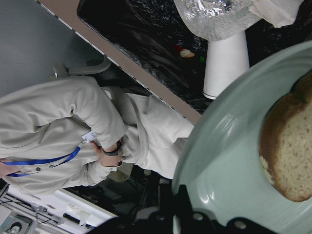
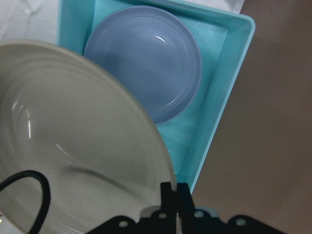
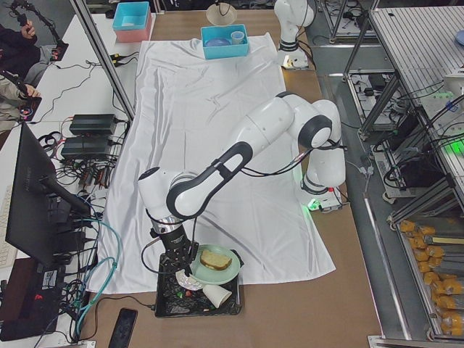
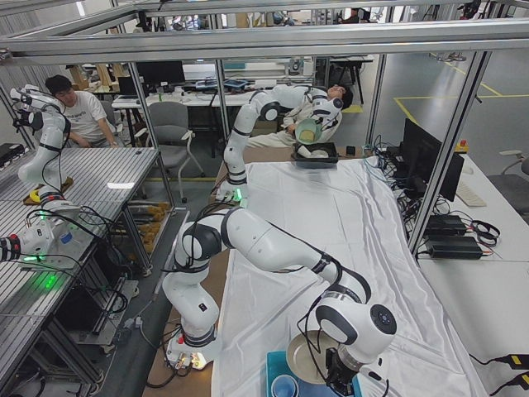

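Observation:
A pale green plate point(image 1: 219, 185) with a slice of bread point(image 1: 287, 146) is in my left gripper, shut on its rim. It hangs over a black lined bin point(image 3: 163, 304), which holds a white paper cup point(image 1: 225, 63) and crumpled clear wrap point(image 1: 209, 14). My right gripper is shut on the rim of a large beige dish point(image 2: 78, 131), held over a light blue tub point(image 2: 222, 73) with a blue plate point(image 2: 144, 63) inside.
A white cloth point(image 3: 196, 101) covers most of the table, its middle clear. A monitor point(image 3: 29, 203) and cables line the left side. A seated person point(image 1: 87, 126) is close beyond the bin. A phone point(image 3: 123, 330) lies beside the bin.

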